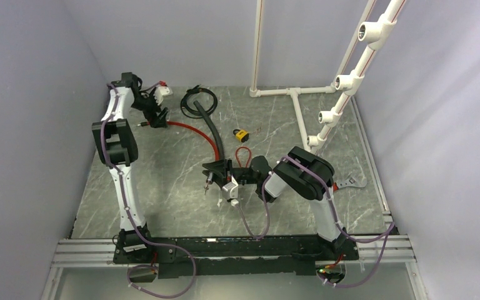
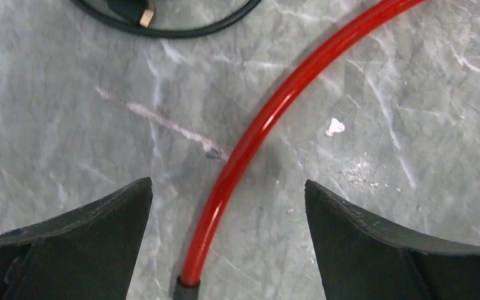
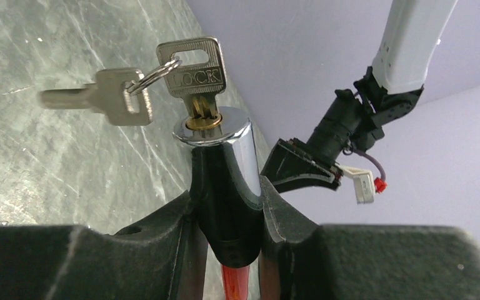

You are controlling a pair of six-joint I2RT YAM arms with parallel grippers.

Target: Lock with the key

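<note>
A red cable lock (image 1: pixel 194 130) curves across the table in the top view, its metal tip (image 1: pixel 142 124) at the left. My right gripper is shut on the black body of its lock head (image 3: pixel 225 187). A key (image 3: pixel 195 72) marked LOCK stands in the chrome cylinder (image 3: pixel 240 140), and a second key (image 3: pixel 109 97) hangs from the same ring. My left gripper is open above the red cable (image 2: pixel 272 112), which runs between the fingers in that view without visible contact. The cable's black end piece (image 2: pixel 186 290) is cut off at the bottom edge.
A coiled black cable (image 1: pixel 212 97) and a dark grey tube (image 1: pixel 209 125) lie right of the left gripper. Further right are a yellow padlock (image 1: pixel 241 135), a white pipe frame (image 1: pixel 299 115) and a wrench (image 1: pixel 351 182). The front left table is clear.
</note>
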